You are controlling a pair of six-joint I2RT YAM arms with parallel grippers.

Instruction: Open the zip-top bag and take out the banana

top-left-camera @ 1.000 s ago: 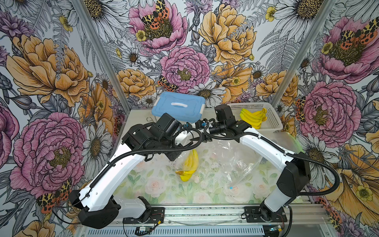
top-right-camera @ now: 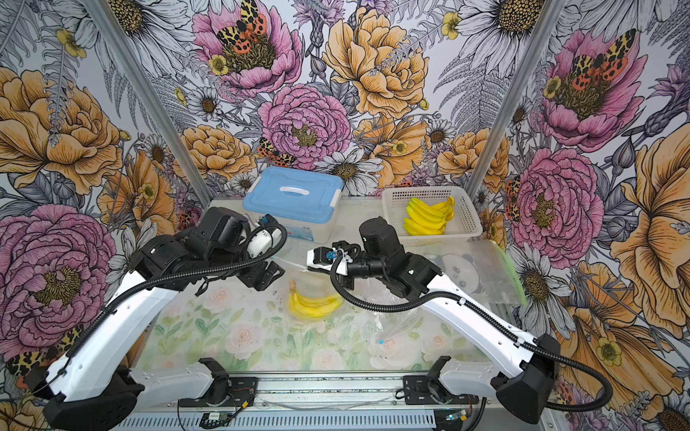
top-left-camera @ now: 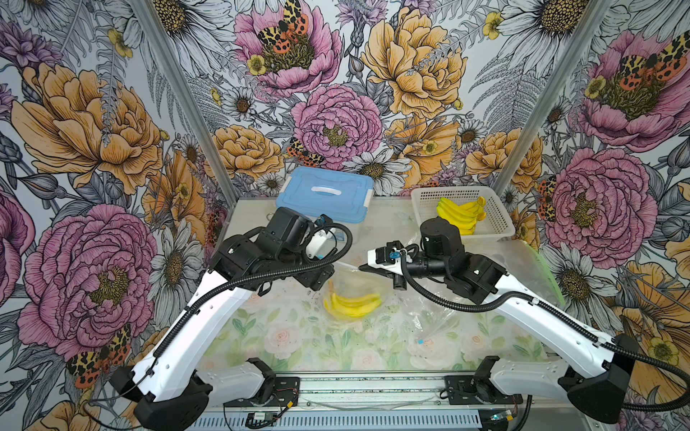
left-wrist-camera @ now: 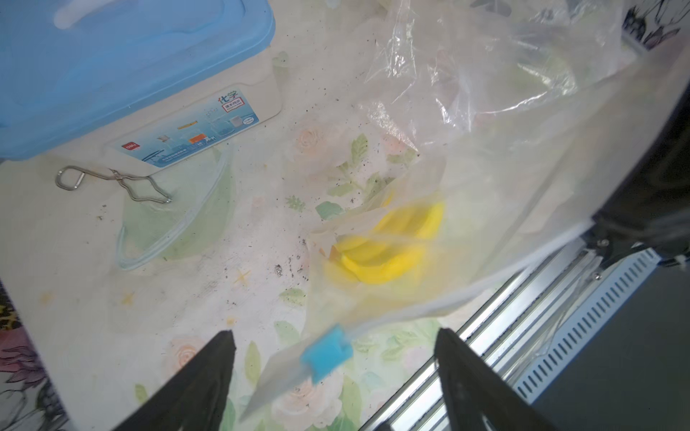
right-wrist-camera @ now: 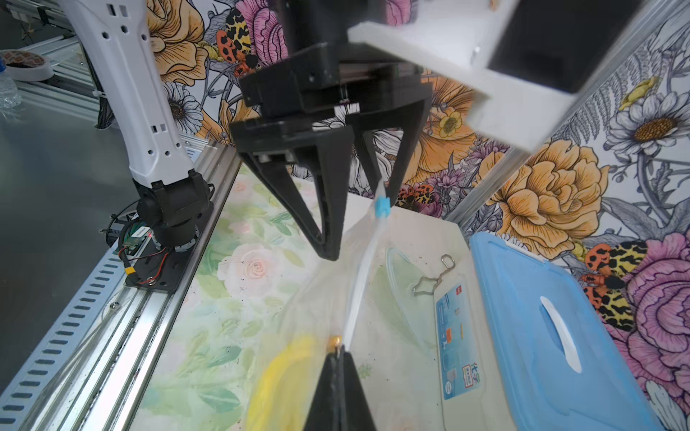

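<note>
A translucent zip bag (left-wrist-camera: 503,215) with a blue slider (left-wrist-camera: 325,352) is stretched between my grippers, its bunch of bananas (top-left-camera: 352,305) lying low inside near the table. My left gripper has its fingers apart around the slider end of the bag's top; in the right wrist view that slider (right-wrist-camera: 382,207) shows at the left fingers. My right gripper is shut on the bag's top edge at the other end of the white zip strip.
A blue-lidded box (top-left-camera: 323,190) stands at back left, a metal clip (left-wrist-camera: 115,179) beside it. A white basket (top-left-camera: 496,222) of bananas is at back right. More crumpled plastic (left-wrist-camera: 488,64) lies on the right side of the table.
My right arm has swung toward the front and right, and the left has shifted slightly left. The bag between them is pulled out, and the bananas in it have turned more sideways.
</note>
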